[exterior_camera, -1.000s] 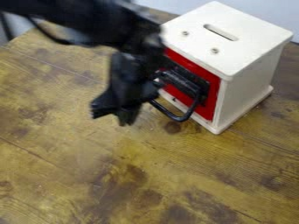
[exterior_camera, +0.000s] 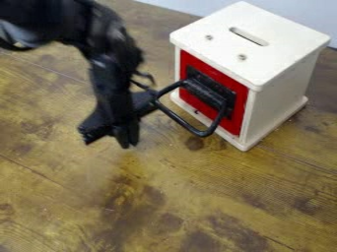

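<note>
A white wooden box with a slot on top stands at the upper right, its front red panel carrying a black fixture with a U-shaped black handle that sticks out low toward the left. My black gripper is blurred and points down at the left of the handle, close to its outer end. It looks shut, with nothing visible between its fingers; whether it touches the handle is unclear.
The wooden tabletop is clear in front and to the left. A pale wall runs along the back edge behind the box.
The arm has moved left, away from the box front, uncovering more of the red panel and handle. The box stands where it was.
</note>
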